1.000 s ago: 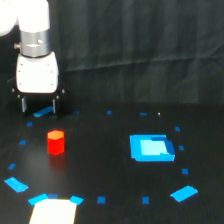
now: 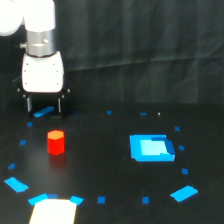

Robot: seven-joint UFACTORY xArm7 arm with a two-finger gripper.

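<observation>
A red block (image 2: 56, 143) rests on the black table at left of centre. My gripper (image 2: 44, 105) hangs behind it and slightly to its left in the camera view, apart from the block. Its dark fingers (image 2: 28, 103) are spread wide with nothing visible between them. Toward the right, a white square framed by blue tape (image 2: 152, 147) lies on the table.
Small blue tape marks and strips, such as one at the lower left (image 2: 15, 184), dot the table. A bright white patch (image 2: 53, 212) shows at the front edge. The surface between block and framed square is clear.
My gripper has shifted a little to the right, and its fingers remain spread. The red block and the framed white square have stayed where they were.
</observation>
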